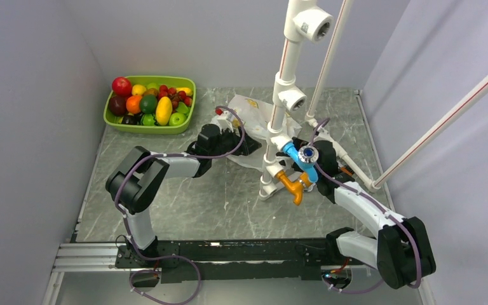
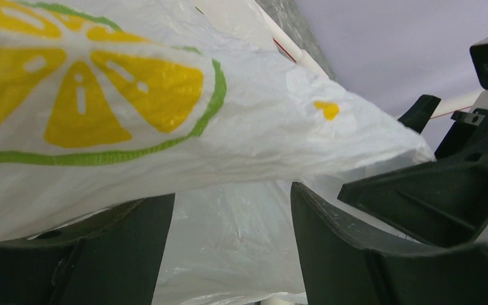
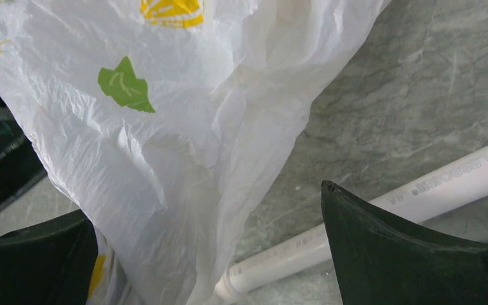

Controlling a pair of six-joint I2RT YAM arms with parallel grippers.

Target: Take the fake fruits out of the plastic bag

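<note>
A crumpled white plastic bag (image 1: 251, 113) with fruit prints lies at the back middle of the table. My left gripper (image 1: 254, 147) is at its near side. In the left wrist view its fingers (image 2: 143, 244) stand apart beneath a printed flap of the bag (image 2: 260, 121), with more film behind the gap. My right gripper is open wide, and a loose fold of the bag (image 3: 184, 146) hangs across the space between its fingers. The right gripper's black fingers (image 2: 432, 197) reach the bag's edge in the left wrist view. Whether fruit is inside the bag cannot be made out.
A green basket (image 1: 181, 124) full of fake fruits stands at the back left. A white pipe (image 1: 279, 95) with a blue tap (image 1: 300, 162) and an orange tap (image 1: 295, 186) hides part of the right gripper from above. The front middle of the table is clear.
</note>
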